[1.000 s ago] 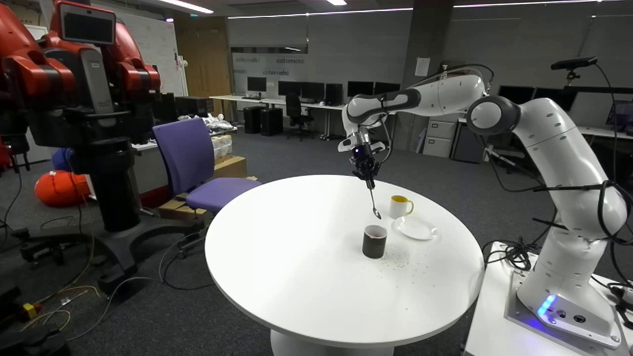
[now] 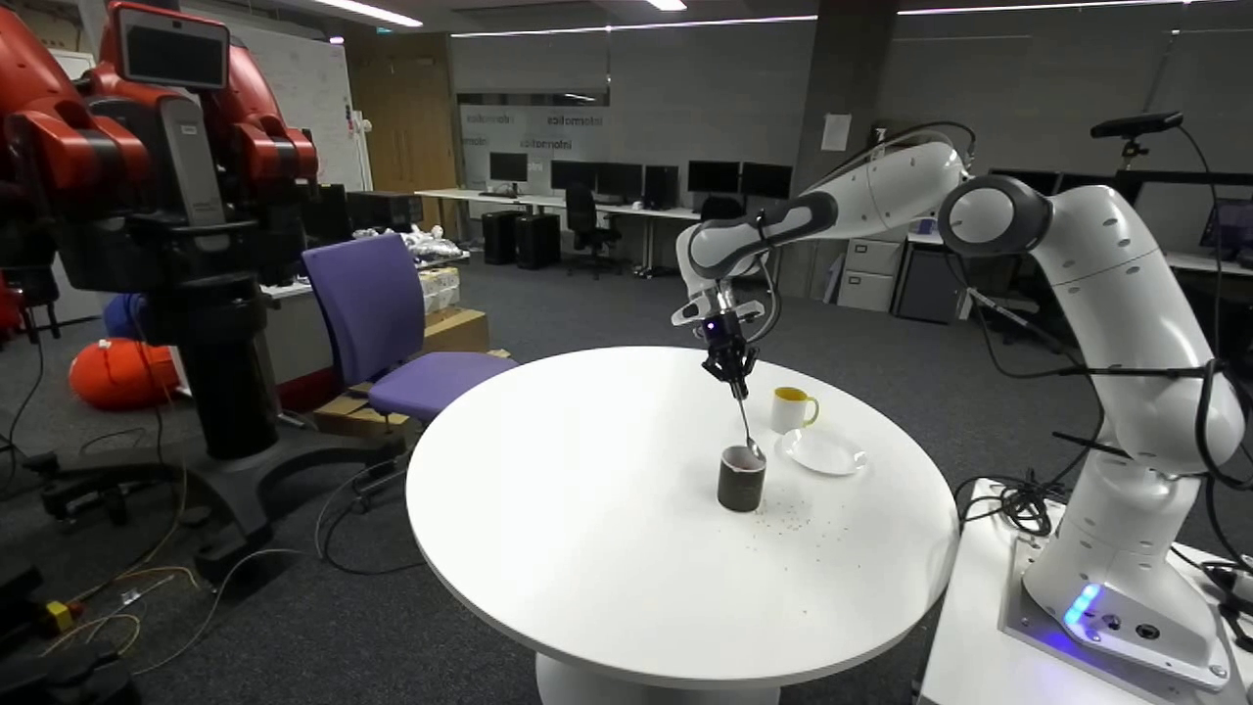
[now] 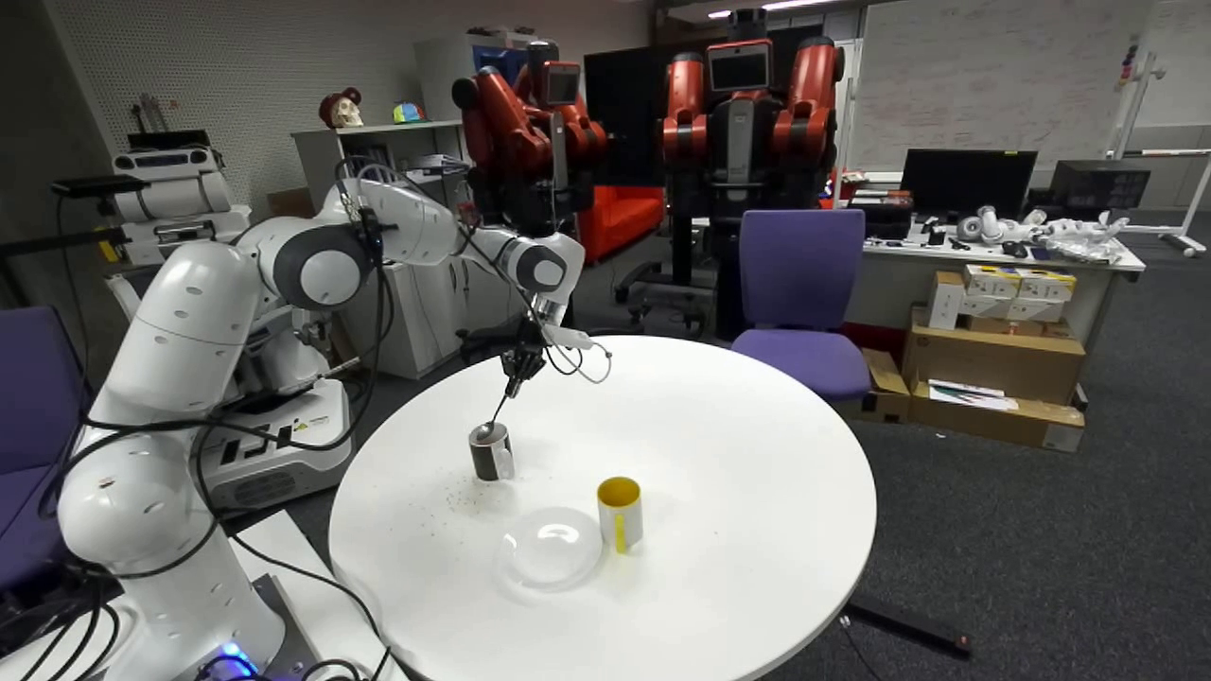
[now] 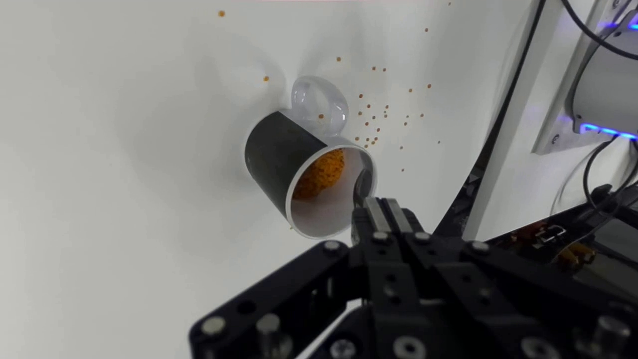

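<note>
My gripper is shut on a metal spoon (image 2: pixel 754 446), whose thin handle runs down from the fingertips. In exterior view 1 the spoon's bowl shows at the rim of a dark mug (image 2: pixel 740 484). The wrist view looks into the same dark mug (image 4: pixel 281 149): orange-brown grains (image 4: pixel 323 173) lie inside, and the dark spoon bowl (image 4: pixel 362 184) is at the rim on the gripper's side. A white mug with a yellow inside (image 3: pixel 620 516) stands upright beside a clear shallow plate (image 3: pixel 551 549), which looks empty.
Scattered grains (image 4: pixel 371 116) lie on the white round table (image 2: pixel 564 493) near the dark mug's handle. Much of the table is bare. A purple chair (image 2: pixel 376 317) stands beyond its edge.
My gripper and the spoon have moved down and slightly right in exterior view 1. The spoon's bowl was clear above the dark mug and is now at its rim. The mugs and plate stayed put.
</note>
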